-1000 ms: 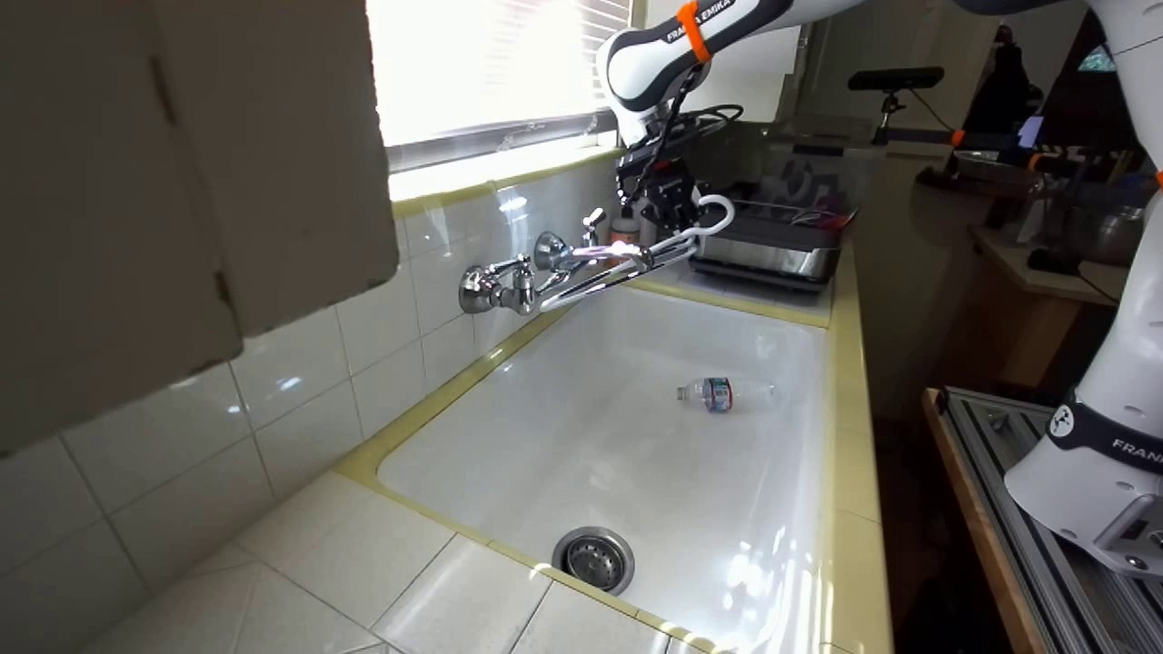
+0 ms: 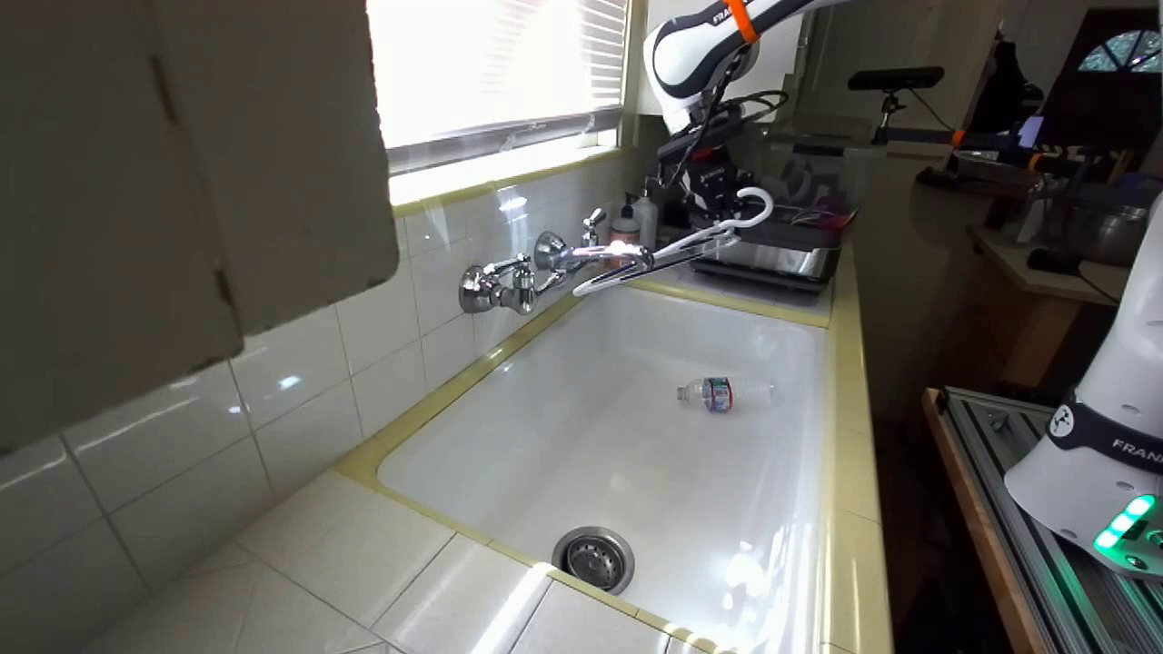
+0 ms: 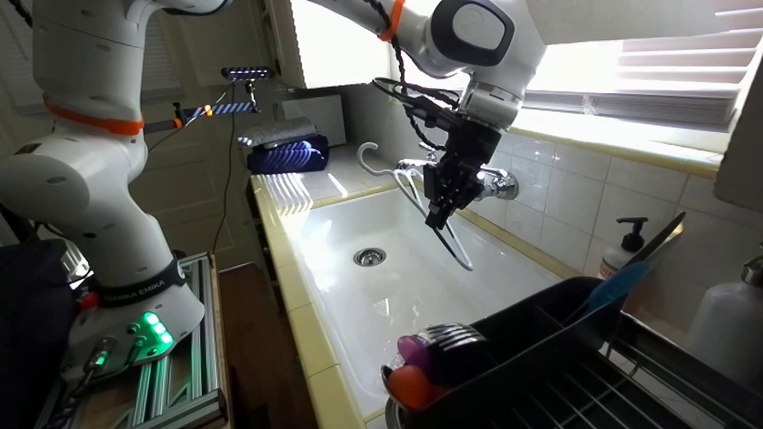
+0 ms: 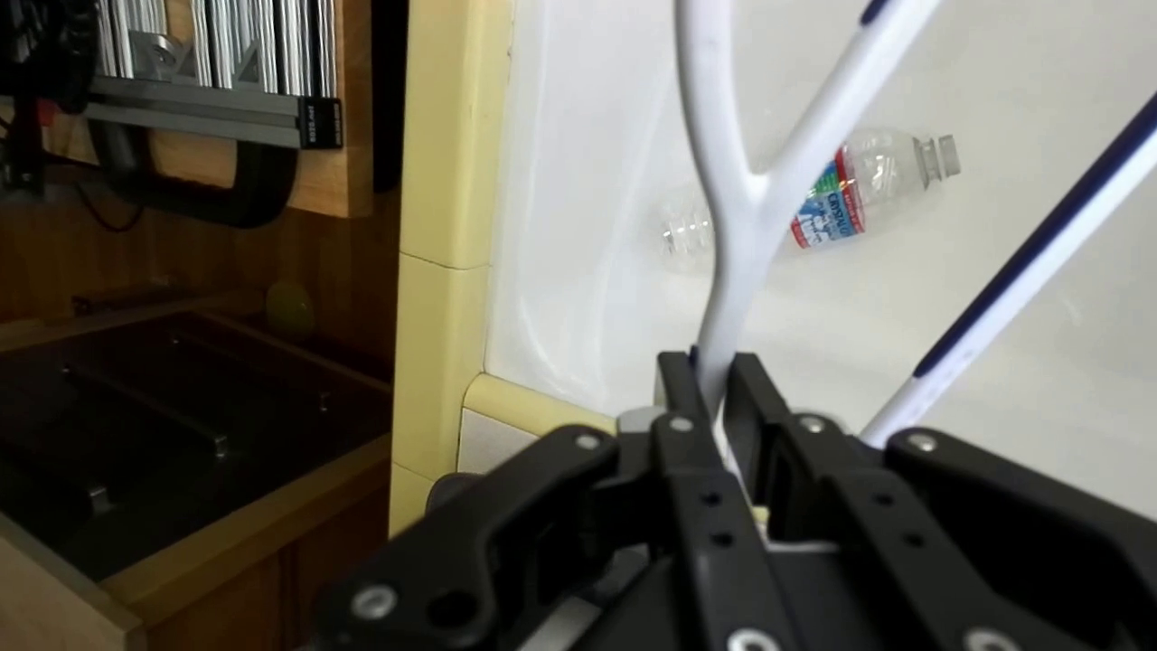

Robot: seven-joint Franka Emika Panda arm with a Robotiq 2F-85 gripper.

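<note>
A white plastic hanger [image 4: 744,206] is pinched between the fingertips of my gripper, held near the fork below its hook. In exterior view 2 the hanger [image 3: 458,246] hangs in the air over the sink, under the gripper [image 3: 437,218], its curved hook pointing left. Exterior view 1 shows the hanger's hook [image 2: 760,207] just right of the gripper and its long body passing behind the faucet's spout. A clear plastic bottle [image 2: 728,393] with a blue and red label lies on its side in the white sink [image 2: 654,480].
A chrome faucet [image 2: 611,255] juts from the tiled wall near the hanger. At one end of the sink stands a black dish rack [image 3: 543,357] with utensils, beside soap bottles [image 3: 620,246]. A dark bundle [image 3: 289,154] sits on the opposite counter. Most of the basin is clear.
In exterior view 1, the arm and the held hanger have shifted right, away from the window wall. The bottle has stayed in place. The robot base's lights now show green.
</note>
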